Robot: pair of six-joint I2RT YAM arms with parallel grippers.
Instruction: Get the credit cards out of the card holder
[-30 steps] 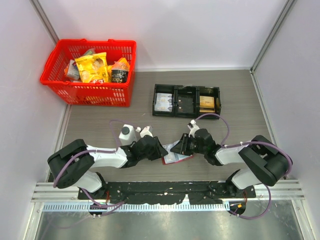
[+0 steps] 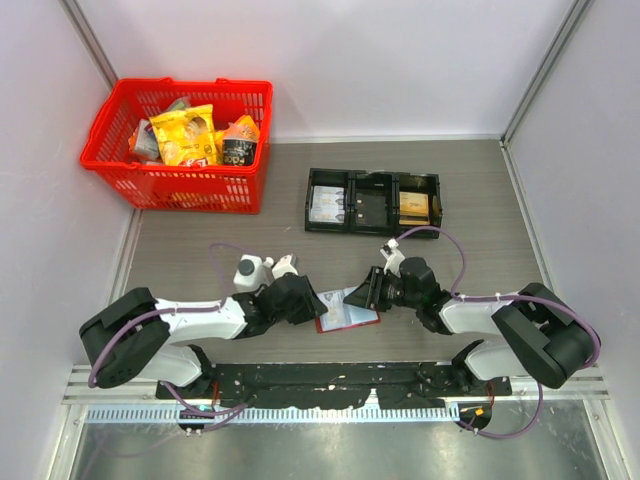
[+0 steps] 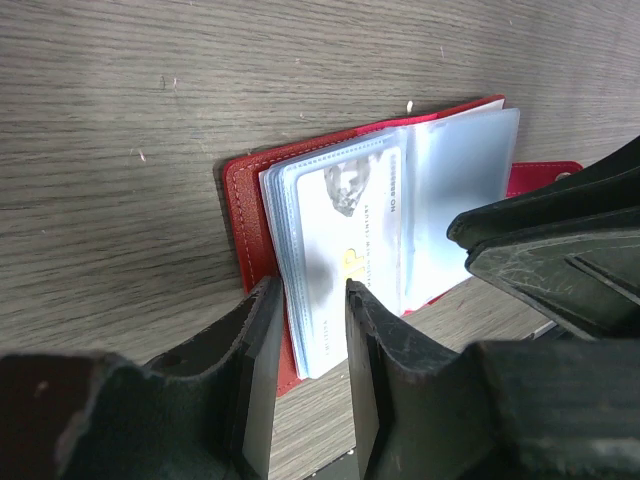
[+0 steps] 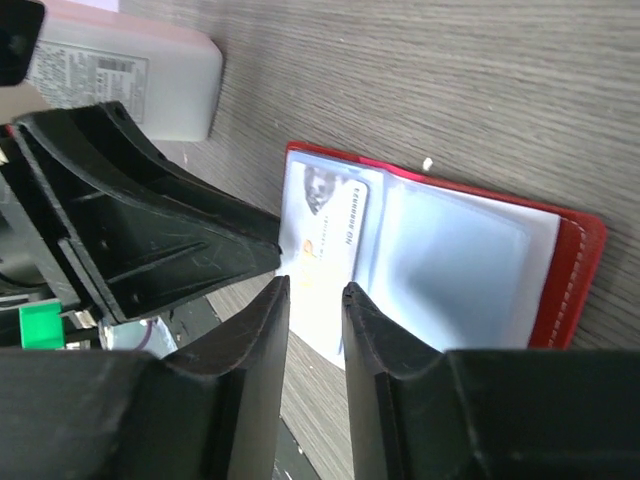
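Observation:
The red card holder (image 3: 246,222) lies open on the table between my grippers, a card (image 3: 335,235) in its clear sleeves beside a further sleeve (image 4: 440,265). My left gripper is part open at the holder's left end, its tips at the sleeve edge; whether anything is between them is unclear. My right gripper is part open over the sleeves, with nothing visibly held; in the left wrist view its dark fingers reach in from the right.
A red basket (image 2: 200,185) of snack bags stands back left. A black compartment tray (image 2: 372,225) sits back right. Bare table (image 2: 490,220) surrounds them.
My left gripper has moved slightly left and the card holder appears shifted a little left with it. My right gripper has moved slightly right since a second ago.

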